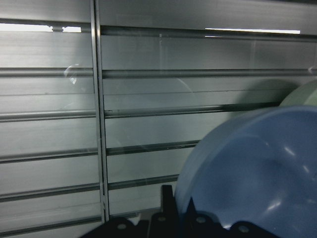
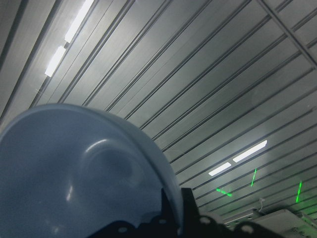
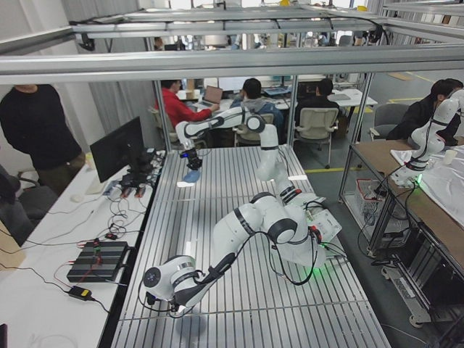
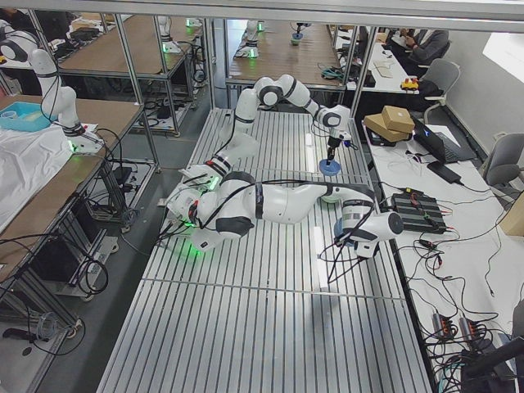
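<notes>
My left gripper, on the near arm, is shut on the rim of a blue bowl (image 1: 252,168). A pale green bowl (image 1: 302,94) shows behind it in the left wrist view and is mostly hidden by the arm in the camera views. My right gripper, on the far arm, is shut on the rim of a second blue bowl (image 2: 74,173), seen at the far left of the table (image 3: 232,326) in the camera left view (image 3: 191,175).
A desk (image 3: 51,304) with monitor (image 3: 119,148), cables and black boxes (image 3: 98,261) runs along the left side. The near part of the slatted table is clear in the camera right view. Another bench (image 3: 442,210) stands at the right.
</notes>
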